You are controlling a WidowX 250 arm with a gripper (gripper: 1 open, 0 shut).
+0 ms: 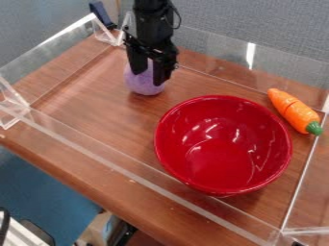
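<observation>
My black gripper (148,63) hangs down at the top middle of the view, its fingers over and around a purple round object (144,85) on the wooden surface. The fingers partly hide the purple object, and I cannot tell whether they are closed on it. A large red bowl (221,154) sits at the lower right. An orange carrot (290,108) with a green end lies to the right of the bowl, near the clear wall.
Clear low walls (77,133) border the wooden surface (90,106). The surface left of the bowl is bare.
</observation>
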